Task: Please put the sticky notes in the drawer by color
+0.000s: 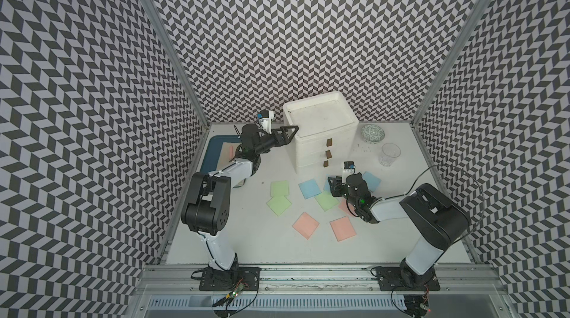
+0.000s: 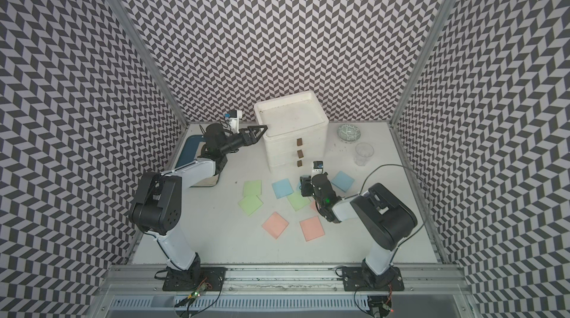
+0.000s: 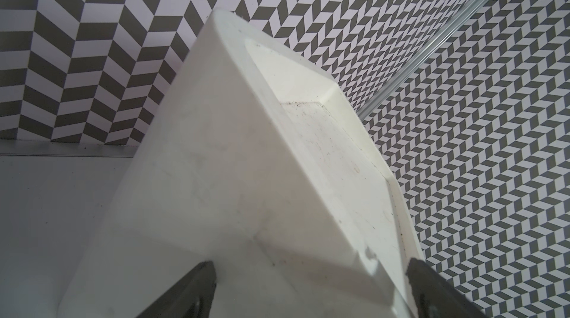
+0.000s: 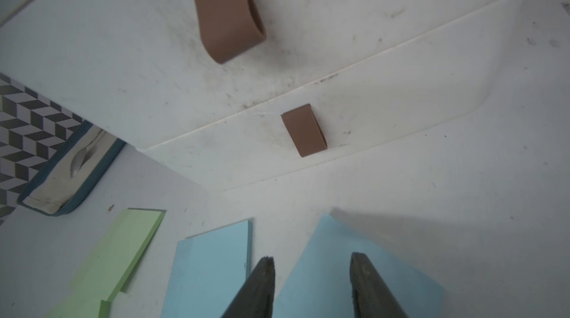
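The white drawer unit stands at the back with its drawers closed; brown tabs mark its front. At its left side my left gripper is open, its fingers straddling the top left edge. My right gripper is part open in front of the unit, over a blue note; nothing shows held. Another blue note lies left of it, a third blue note to its right. Green notes lie at left and a green note near the right arm. Pink notes lie in front.
A patterned round object and a clear cup stand right of the unit. A blue-rimmed tray or case sits behind the left arm. The front strip of the table is clear.
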